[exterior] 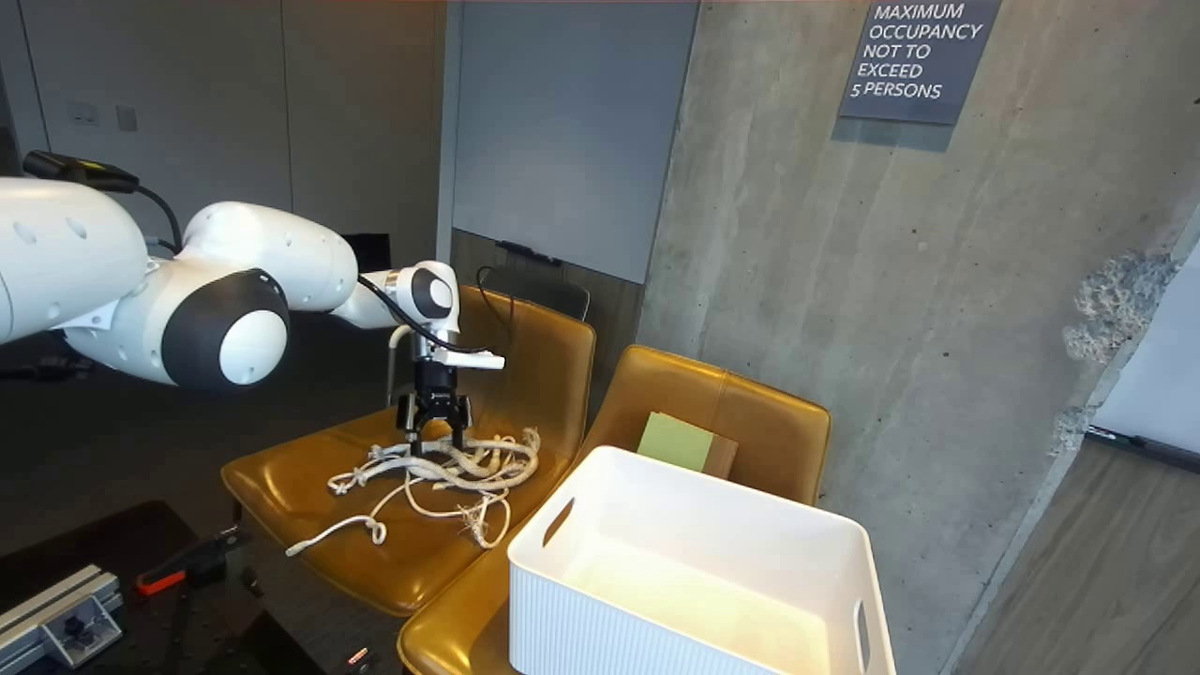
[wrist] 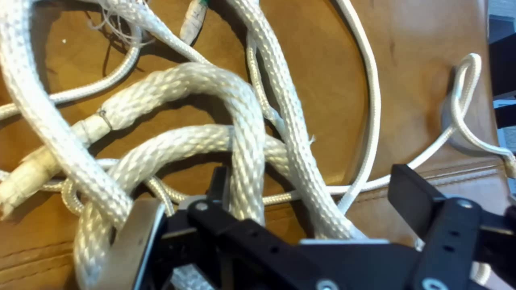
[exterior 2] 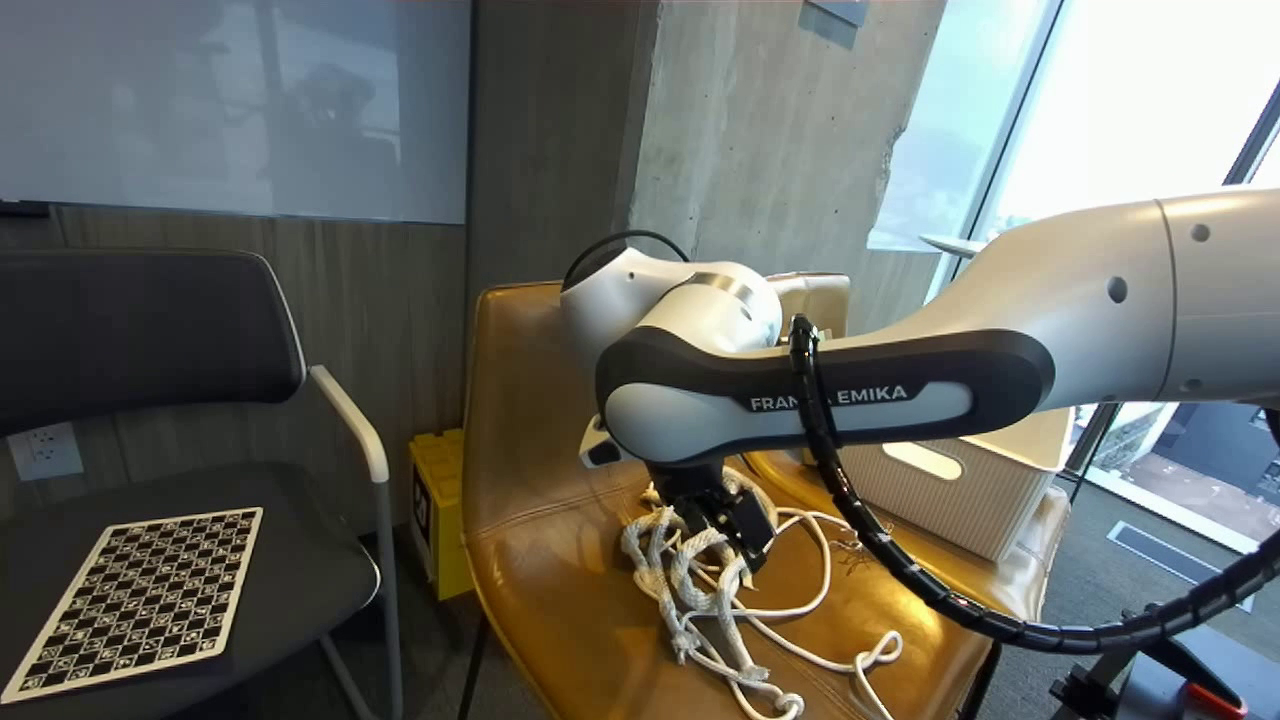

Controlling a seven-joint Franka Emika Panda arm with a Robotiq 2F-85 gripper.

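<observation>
A tangle of white rope [exterior: 491, 469], thick and thin strands mixed, lies on the seat of a tan leather chair [exterior: 382, 439]. My gripper [exterior: 438, 437] points down into the tangle from above. In the wrist view its fingers [wrist: 411, 200] stand wide apart, so the gripper is open. Thick rope strands [wrist: 247, 159] pass between the two fingers, and another loop lies by the left finger. Exterior view 2 shows the gripper low among the rope coils [exterior 2: 690, 576], its tips partly hidden.
An empty-looking white bin [exterior: 697, 529] sits on the neighbouring tan chair [exterior: 776, 439], with a green and brown box [exterior: 686, 442] behind it. The chair's backrest [exterior 2: 516, 408] rises close to the arm. A black chair [exterior 2: 144, 348] holds a checkered board [exterior 2: 144, 588].
</observation>
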